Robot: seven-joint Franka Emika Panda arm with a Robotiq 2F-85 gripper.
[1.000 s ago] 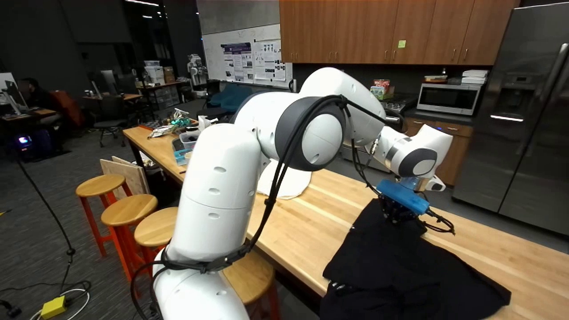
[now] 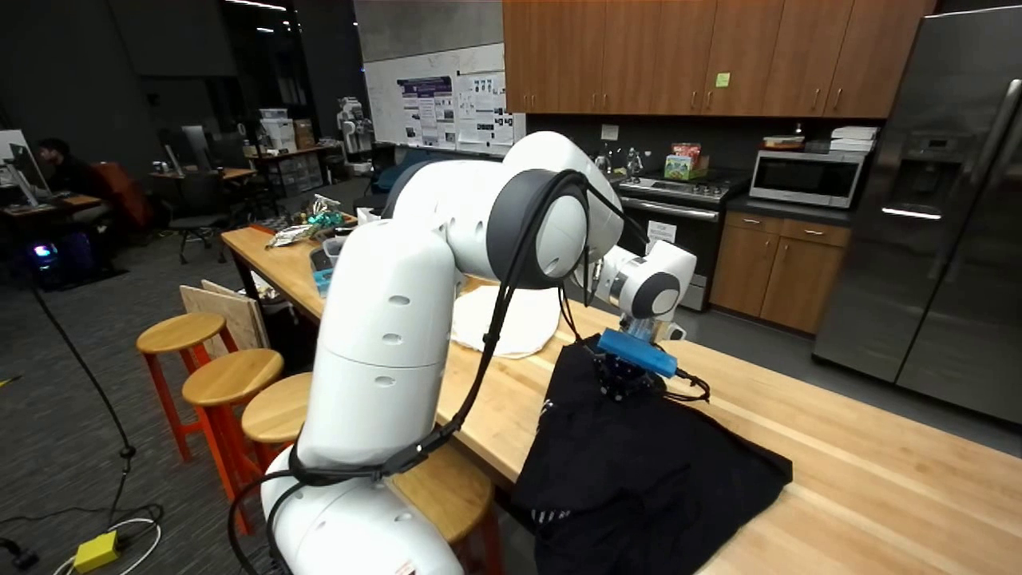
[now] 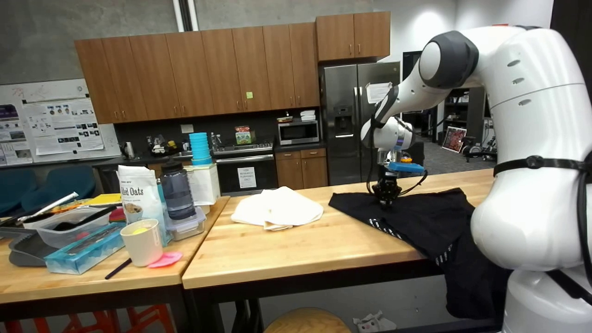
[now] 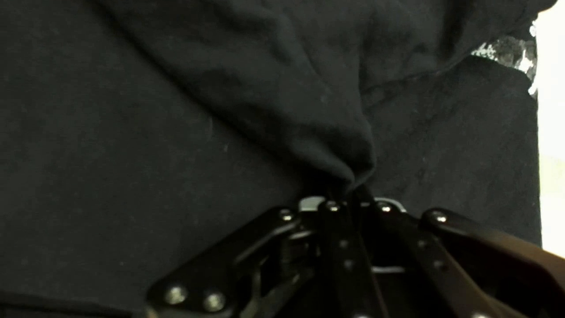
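Note:
A black cloth garment (image 2: 661,469) with white striped marks lies spread over the wooden table, and its near part hangs over the front edge, as exterior view 2 shows. My gripper (image 2: 627,375) is low over the far part of this garment, shut on a pinched fold. In the wrist view the fingertips of the gripper meet around a gathered ridge of the black cloth (image 4: 318,122). The rest of the cloth lies mostly flat below, with creases running up from the pinch.
A white cloth (image 3: 280,208) lies on the table, left of the garment in exterior view 2. Farther left, a second table carries a mug (image 3: 142,242), an oats bag (image 3: 138,194) and a bottle (image 3: 176,191). Bare tabletop (image 3: 311,244) separates the two cloths. Stools (image 2: 230,377) stand along the front side.
In exterior view 1 my gripper has moved left and away along the table, toward the white cloth. The black garment has slid the same way with it.

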